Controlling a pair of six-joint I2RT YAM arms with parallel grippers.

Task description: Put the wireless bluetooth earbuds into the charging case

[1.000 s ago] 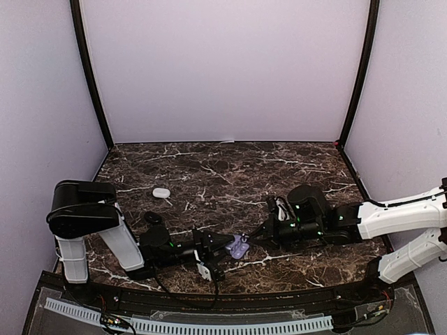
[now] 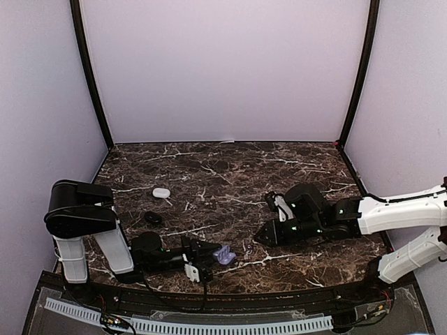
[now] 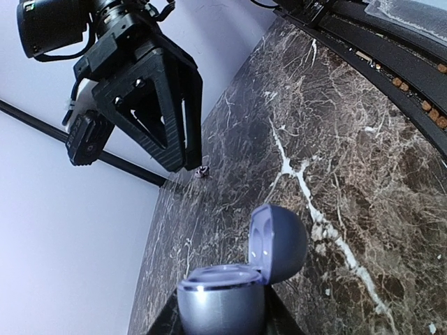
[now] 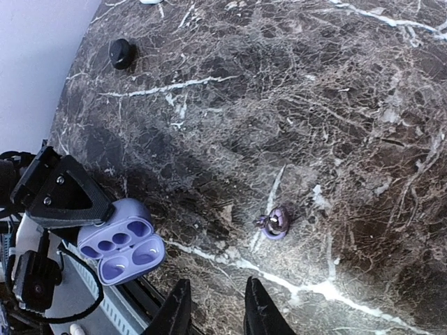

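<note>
The purple charging case [image 3: 222, 303] is in my left gripper, which is shut on it; its lid [image 3: 283, 241] is raised. In the right wrist view the opened case [image 4: 129, 255] is at the left, its visible hollows empty. A shiny purple earbud [image 4: 276, 222] lies on the bare table, apart from the case and to its right. My right gripper is open, its fingers [image 4: 180, 307] apart with nothing between them. From above, the earbud [image 2: 249, 248] shows between the case [image 2: 225, 255] and the right gripper.
A black rounded object [image 2: 153, 218] and a white one [image 2: 160, 192] rest on the left of the marble table [image 2: 230, 174]. The table's middle and back are clear. A dark rail [image 2: 230, 299] runs along the front edge.
My right fingertips were at the case; now the purple earbud lies on the table. My right gripper dropped the earbud beside the charging case, not into it. My left gripper has moved left with the case, widening the gap.
</note>
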